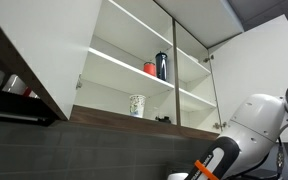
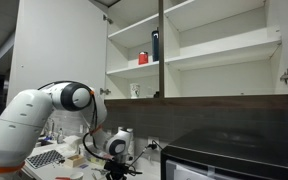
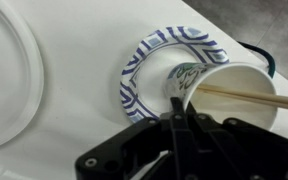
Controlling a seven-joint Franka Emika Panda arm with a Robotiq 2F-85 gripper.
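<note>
In the wrist view, a white cup [image 3: 191, 77] with a green and blue pattern stands upright, its mouth facing up. Thin wooden chopsticks [image 3: 259, 97] stick out of its mouth. Behind the cup is a round plate [image 3: 134, 88] with a blue-and-white patterned rim. My gripper is shut, its fingertips right at the cup's near rim. Whether the thin rim is pinched between them cannot be told. The gripper's fingers are too small to read in exterior view 2, low over the counter.
A plain white plate [image 3: 29, 75] lies to the left. Above the counter hangs an open cabinet holding a red can [image 1: 149, 68], a dark bottle [image 1: 162, 66] and a patterned cup [image 1: 137, 105]. A black microwave [image 2: 229, 145] stands at the right of exterior view 2.
</note>
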